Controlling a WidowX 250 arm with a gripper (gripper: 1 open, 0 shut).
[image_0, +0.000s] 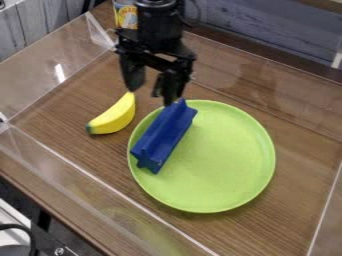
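My black gripper hangs over the wooden table, open, above and behind a blue bar that lies on a green plate. A yellow banana lies on the table left of the plate, just below and left of my gripper. Nothing shows between the fingers.
A can stands at the back left, partly behind the arm. Clear table surface lies at the right. Clear side panels and edges border the table at left and back.
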